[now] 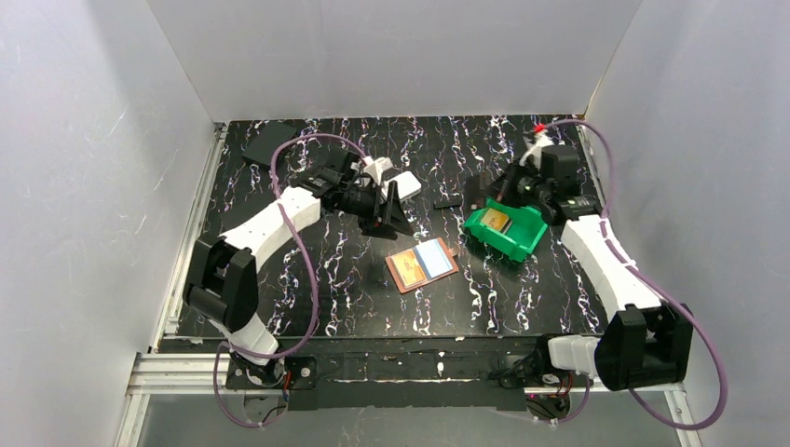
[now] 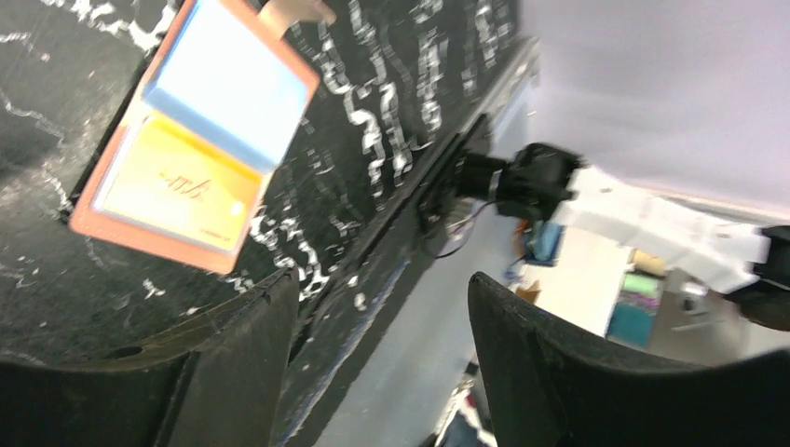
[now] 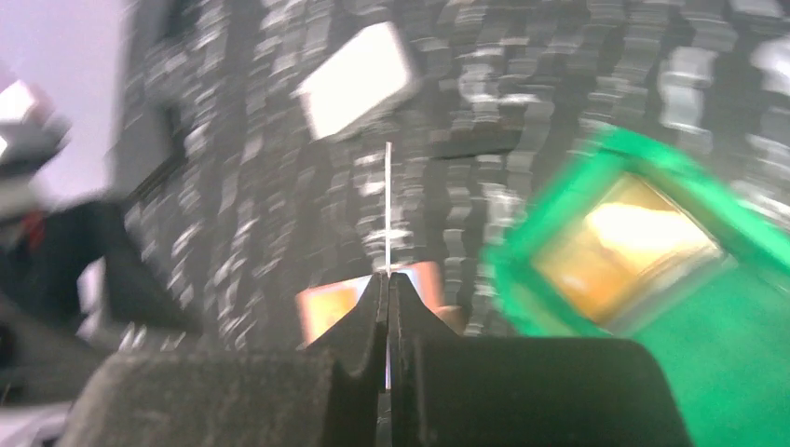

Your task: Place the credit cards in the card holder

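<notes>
A thin dark card [image 1: 475, 191] is pinched in my shut right gripper [image 1: 498, 184], raised over the back edge of the green bin. In the right wrist view that card [image 3: 388, 209] appears edge-on as a pale line rising from the fingertips. Open on the table lies the brown card holder [image 1: 403, 288], a gold card [image 2: 182, 186] and a light-blue panel [image 2: 233, 79] showing in it. My left gripper [image 1: 391, 228] hangs empty behind and left of the holder, its fingers [image 2: 247, 331] spread apart. A gold card [image 1: 496, 220] rests inside the green bin [image 1: 503, 247].
A white device [image 1: 404, 184] stands close behind the left gripper. Beside it is a small black bar [image 1: 448, 201]; a dark box [image 1: 268, 142] sits at the back left. The front of the table is clear around the holder.
</notes>
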